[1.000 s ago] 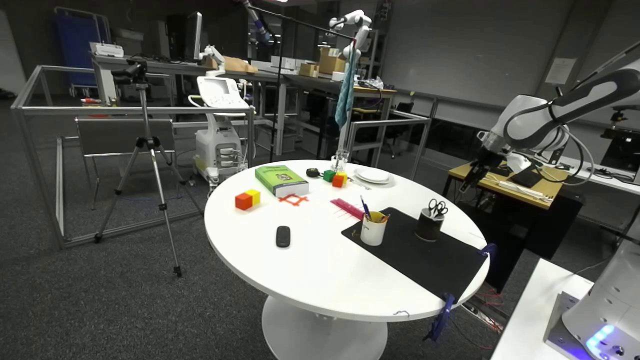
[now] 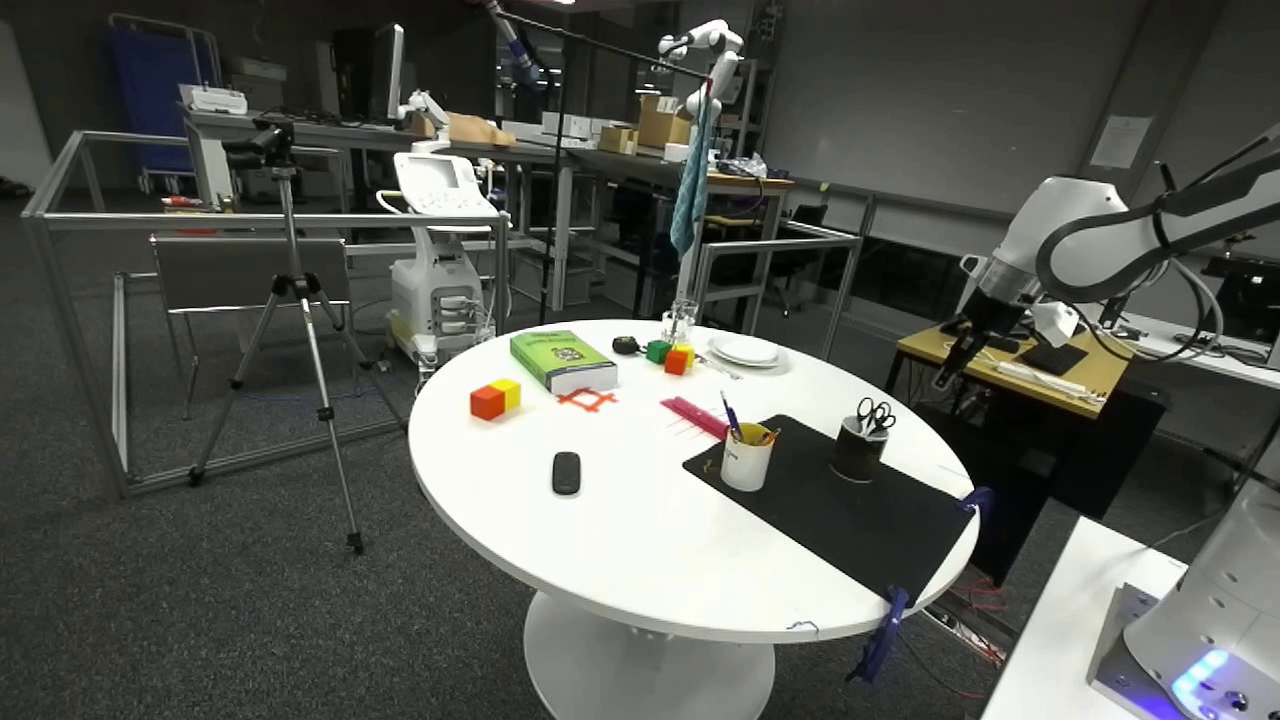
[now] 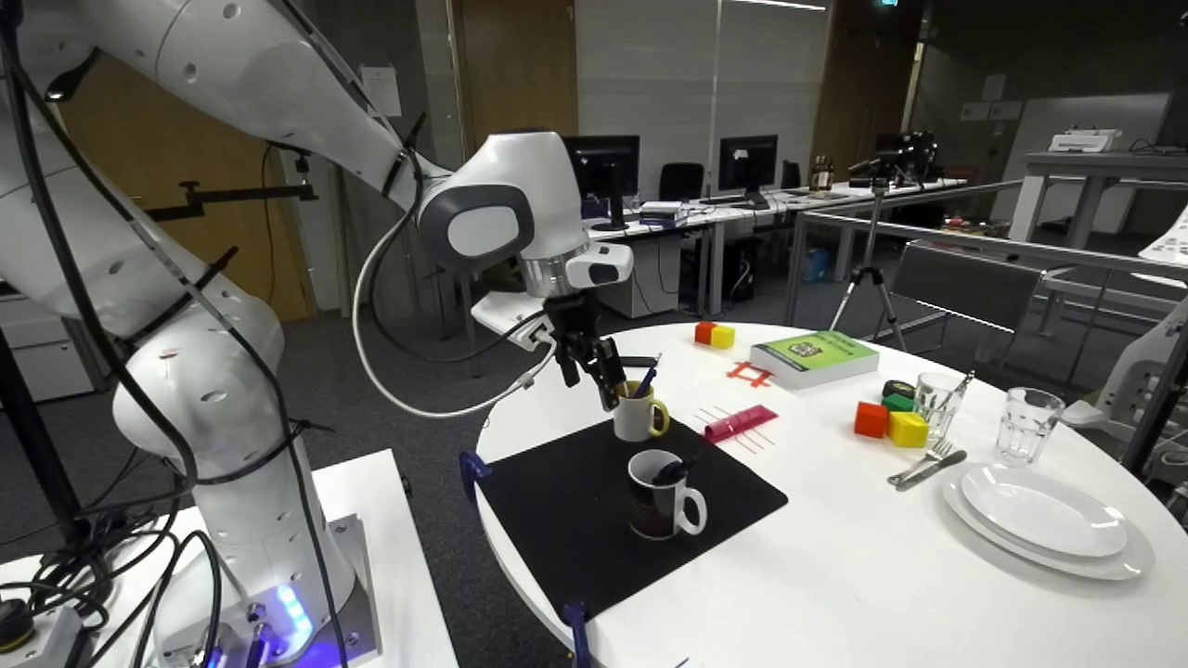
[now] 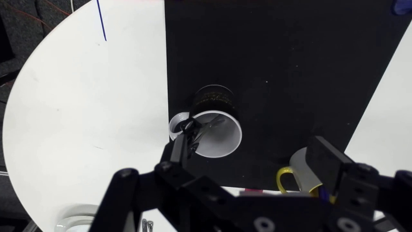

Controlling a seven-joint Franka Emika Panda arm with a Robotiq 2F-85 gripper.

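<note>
My gripper is open above the black mat, its two fingers spread with nothing held between them. In the wrist view one finger overlaps the scissors' handles and the other covers part of the yellow-handled mug. The dark mug with a white handle stands upright on the mat; scissors rest in it, handles up. A white mug with a yellow inside holds pens and stands at the mat's edge. My fingers are clear of both mugs as seen in the first exterior view.
A green book, coloured cubes, a black mouse-like object, a pink pouch, glasses and stacked plates are spread about the white table. Blue clamps grip its edge. The table's front left is bare.
My arm and gripper have moved slightly to the right in the first exterior view. The objects on the table have stayed in place.
</note>
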